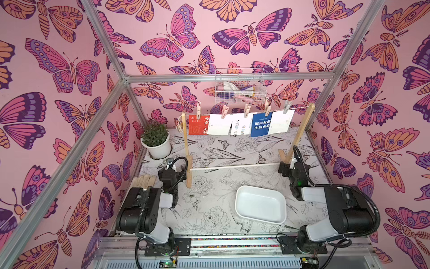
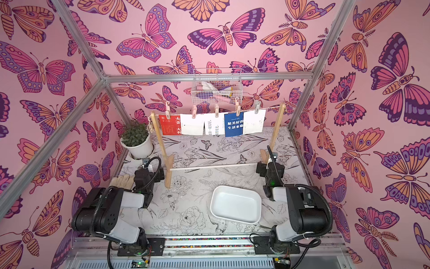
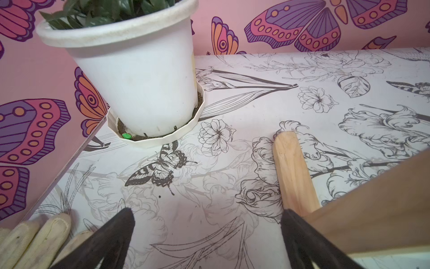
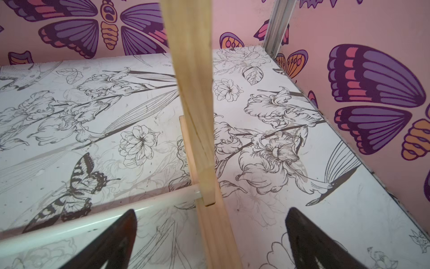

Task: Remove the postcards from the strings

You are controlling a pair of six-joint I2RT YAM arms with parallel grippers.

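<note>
Several postcards hang from a string between two wooden posts, each held by a clothespin. From left to right are a red card point(image 1: 198, 125), a white card point(image 1: 220, 125), a white card with writing point(image 1: 241, 126), a blue card point(image 1: 261, 124) and another white card point(image 1: 280, 121). My left gripper is open and empty, low near the foot of the left post point(image 1: 186, 152). In the right wrist view, the right gripper stands open, its fingers spread either side of the right post's base point(image 4: 219, 233), apparently not gripping it.
An empty white tray point(image 1: 260, 205) rests on the table between the arms. A potted plant point(image 3: 134, 76) stands at the back left, and pale gloves point(image 3: 44, 237) lie by the left wall. A wire basket point(image 1: 240, 92) hangs behind the string. A white rod point(image 4: 112, 213) joins the posts low down.
</note>
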